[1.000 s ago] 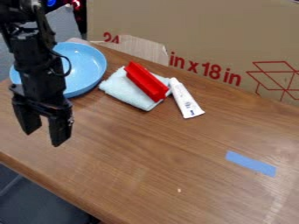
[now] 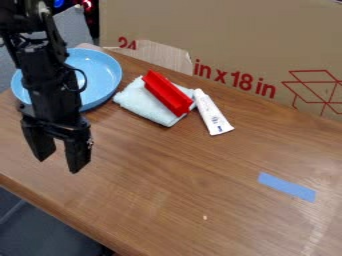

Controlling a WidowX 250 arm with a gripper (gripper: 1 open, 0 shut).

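Observation:
My black gripper (image 2: pixel 58 150) is open over the bare wood at the left, its two fingers pointing down with nothing visible between them. Behind it a light blue plate (image 2: pixel 96 75) is partly hidden by the arm. To the right of the plate a red object (image 2: pixel 167 92) rests on a folded white cloth (image 2: pixel 139 104). Beside them lies a white bar-shaped item (image 2: pixel 213 113).
A large cardboard box (image 2: pixel 234 35) stands along the back. A strip of blue tape (image 2: pixel 286 186) is on the table at the right. The middle and front of the wooden table (image 2: pixel 174 190) are clear.
The gripper is a little further right than where it was a second ago. The other things have not moved.

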